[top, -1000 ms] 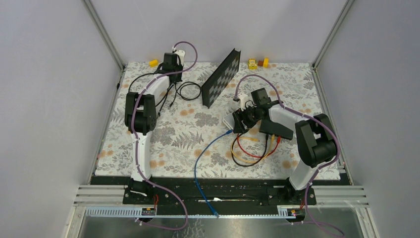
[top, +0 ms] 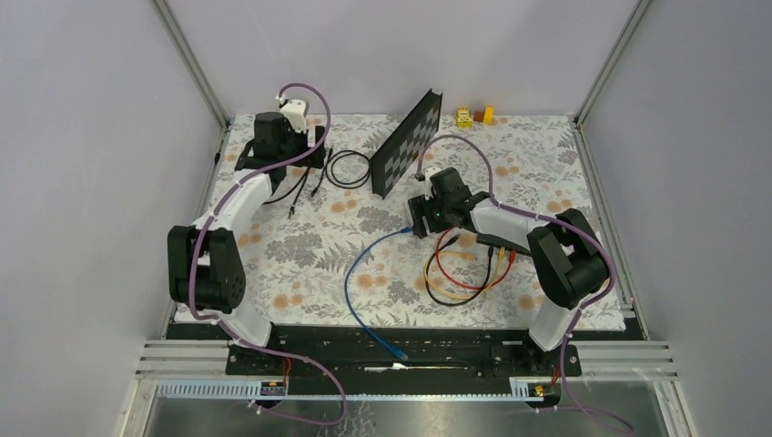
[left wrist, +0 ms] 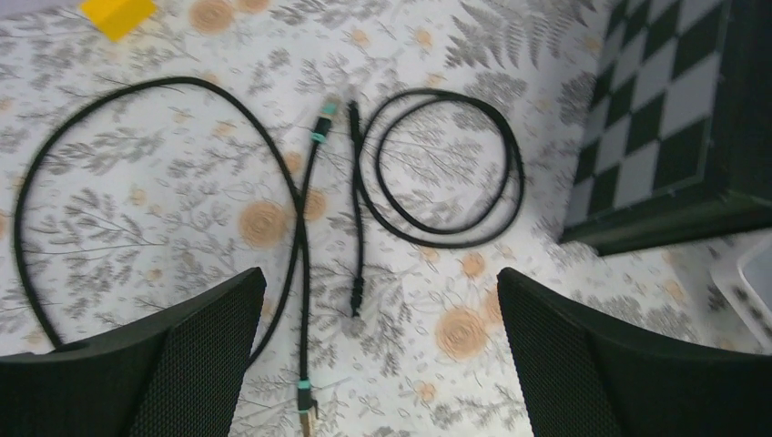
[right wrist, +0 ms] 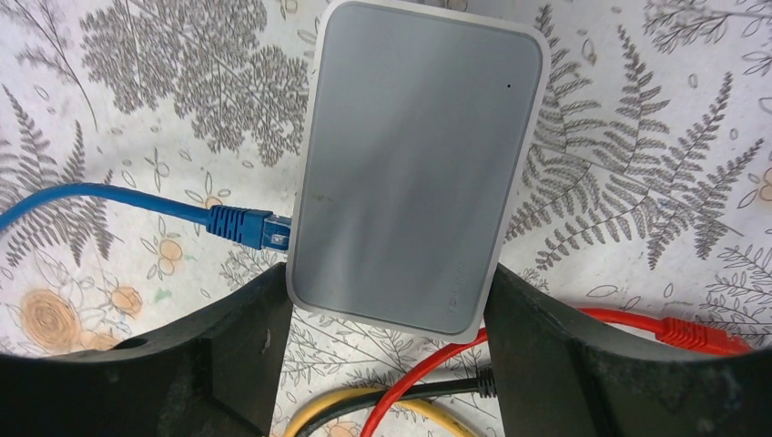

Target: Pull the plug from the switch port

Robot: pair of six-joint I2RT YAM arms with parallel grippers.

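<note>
A light grey box is clasped by my right gripper, seen from above in the right wrist view. At its left side a blue cable's plug meets the box's edge; whether it is seated in a port is hard to tell. The blue cable runs to the front edge. My left gripper is open over black cables at the back left, with nothing between its fingers.
A tall checkered board stands at back centre. A dark device with red, yellow and black cables lies at right, partly under the right arm. The left middle table is fairly clear.
My right gripper has moved leftward with the grey box, and the blue cable has shifted left with it. My left arm has moved left and toward the front.
</note>
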